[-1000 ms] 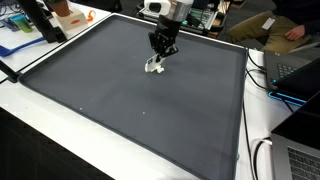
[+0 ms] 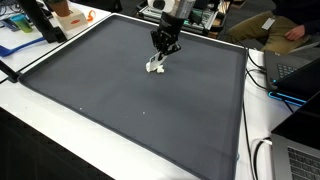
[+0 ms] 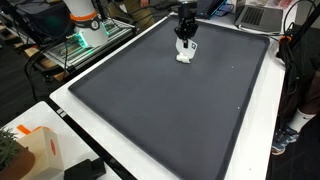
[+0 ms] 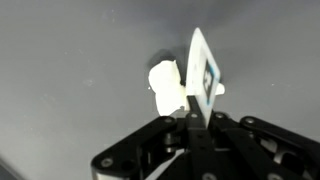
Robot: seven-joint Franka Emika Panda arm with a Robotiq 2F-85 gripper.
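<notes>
A thin white piece (image 4: 199,58) with a small blue mark rises from between the fingertips in the wrist view. My gripper is shut on its lower end. Behind that piece, a rounded white lump (image 4: 165,86) appears against the dark surface. Exterior view 2 has the white piece (image 3: 186,46) just under my gripper (image 3: 186,36), with the lump (image 3: 183,58) at its foot on the table. Seen from exterior view 1, my gripper (image 2: 166,44) is directly over the white piece (image 2: 154,62). Whether piece and lump are joined, I cannot tell.
The dark grey tabletop (image 2: 130,100) is bare toward the front and sides, with a white border. Laptops (image 2: 298,155) and cables stand off the right edge in exterior view 1. A potted plant (image 3: 14,158) sits near the left front in exterior view 2.
Over the last second the arm above the gripper has shifted slightly right in exterior view 1. The white lump shows a little more clearly; the white piece stays nearly in place.
</notes>
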